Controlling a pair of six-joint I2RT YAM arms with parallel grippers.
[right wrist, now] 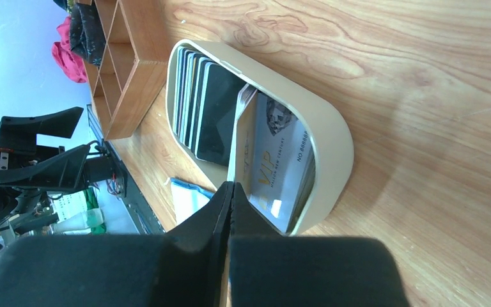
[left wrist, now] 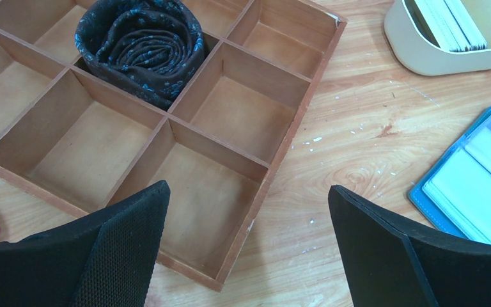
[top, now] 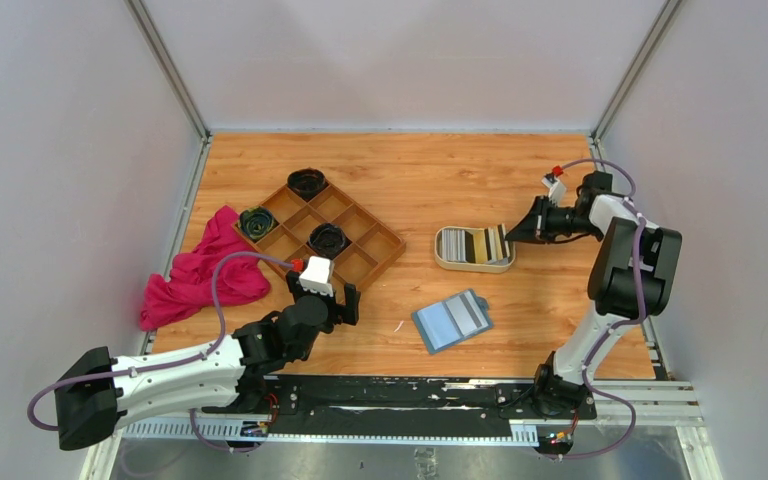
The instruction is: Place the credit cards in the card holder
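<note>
The cream box [top: 475,266] holds several cards standing on edge at the middle right. My right gripper is shut at the box's near end. In the right wrist view its tips meet the lower end of a pale upright edge [right wrist: 233,157]; whether anything thin is between them is hidden. Behind that edge leans a silver VIP card [right wrist: 280,160], and a dark card [right wrist: 220,115] stands in the far half. Flat on the table lies the blue card holder [top: 452,320] with clear pockets. Left of it, my left gripper hangs open and empty.
A wooden compartment tray [top: 365,240] with several rolled dark cloths [top: 328,239] fills the left. Pink cloth [top: 205,275] lies beside it. Bare table stretches behind the cream box and between the tray and the card holder.
</note>
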